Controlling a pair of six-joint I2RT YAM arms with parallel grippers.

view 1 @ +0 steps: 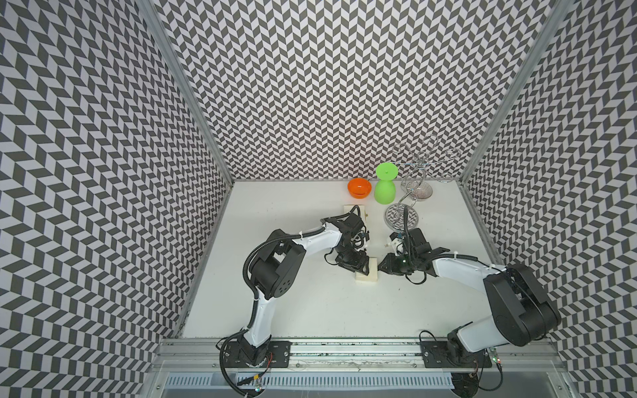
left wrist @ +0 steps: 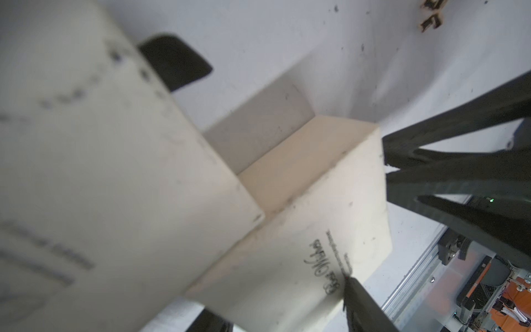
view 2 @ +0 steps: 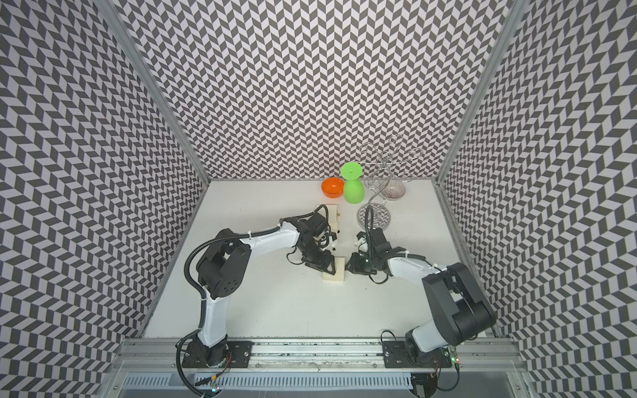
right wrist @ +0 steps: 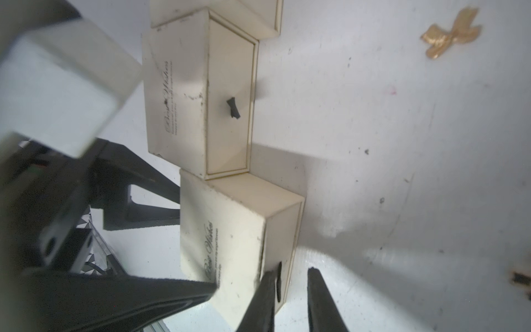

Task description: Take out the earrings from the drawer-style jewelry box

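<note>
A cream jewelry box [view 1: 367, 274] with "Best Wishes" printing is on the table between the two arms. My left gripper is shut on this box, with black fingers at its sides in the left wrist view. On the side facing my right gripper, a small black pull tab [right wrist: 278, 283] shows in the right wrist view. The right fingers are shut close beside that face, and nothing clearly shows between them. The drawer front looks flush with the box. No earrings can be made out.
Another printed box [right wrist: 174, 94] with a black tab stands against it, and part of a third box [right wrist: 254, 12] shows beyond. Behind are an orange bowl [view 1: 359, 189], a green hourglass-shaped object [view 1: 385, 192] and a wire stand [view 1: 414, 175]. A gold bow-like piece [right wrist: 453, 34] lies on the table.
</note>
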